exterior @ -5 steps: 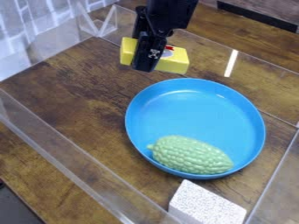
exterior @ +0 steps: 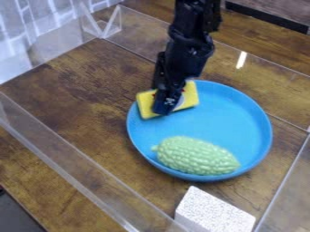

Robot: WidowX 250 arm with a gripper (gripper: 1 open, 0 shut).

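A blue plate (exterior: 229,123) holds a green bumpy vegetable (exterior: 195,156) at its front and a yellow box (exterior: 150,103) at its back left. The dark gripper (exterior: 171,91) has come down over the yellow box and covers much of it. Whether the fingers are closed on the box is unclear.
A white speckled block (exterior: 213,215) lies at the front right. The wooden floor of the clear-walled enclosure (exterior: 67,100) is bare to the left of the plate. Clear walls run along the sides and back.
The yellow box was held aloft a second ago, and now lies on the plate with the gripper over it. The gripper has since descended with the box in its grasp.
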